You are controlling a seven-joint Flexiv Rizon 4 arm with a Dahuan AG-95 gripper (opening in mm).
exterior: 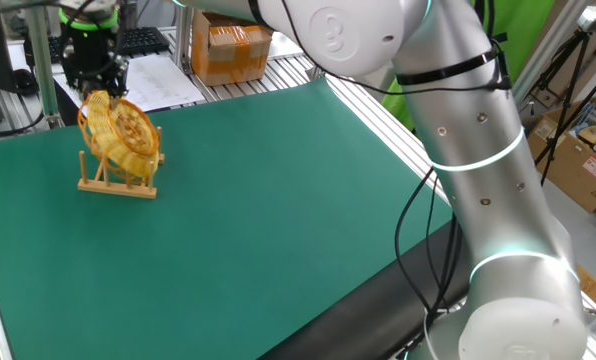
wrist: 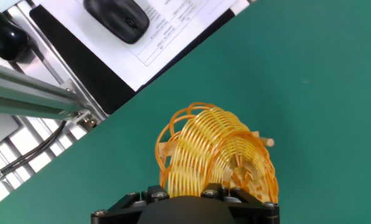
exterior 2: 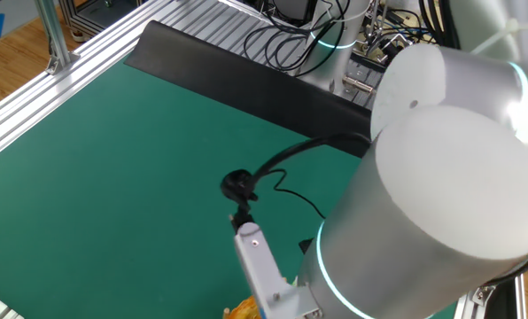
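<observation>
A yellow wicker basket (exterior: 124, 135) with an orange rim leans on edge at a small wooden rack (exterior: 118, 188), at the far left of the green table. At its upper edge is my gripper (exterior: 102, 88), pointing down and open. In the wrist view the basket (wrist: 216, 155) reaches up from the gripper, whose dark fingers meet its near edge. The gripper itself is partly hidden there. Only a bit of the basket (exterior 2: 244, 308) shows in exterior view 2, beside the arm.
Behind the rack lie papers (exterior: 158, 82), a keyboard (exterior: 143, 41) and a taped cardboard box (exterior: 228, 50). A metal post (wrist: 30, 90) stands near the basket at the table's edge. The middle and right of the green table are clear.
</observation>
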